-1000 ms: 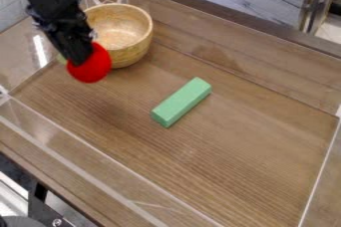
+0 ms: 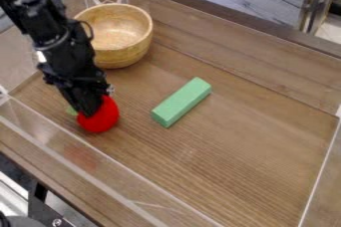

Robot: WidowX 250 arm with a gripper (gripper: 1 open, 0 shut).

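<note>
My gripper hangs over the left part of the table, its fingertips down at a red round object that rests low near the table surface. Whether the fingers are closed around it or loosening cannot be made out. A small green piece peeks out at the red object's left side, mostly hidden. A green block lies to the right, apart from both.
A wooden bowl stands behind the gripper at the upper left. The right and front of the wooden table are bare. A shelf edge shows at the top right.
The gripper and the red object have moved down and toward the front, away from the wooden bowl, and slightly right. The green block and bowl stay where they were.
</note>
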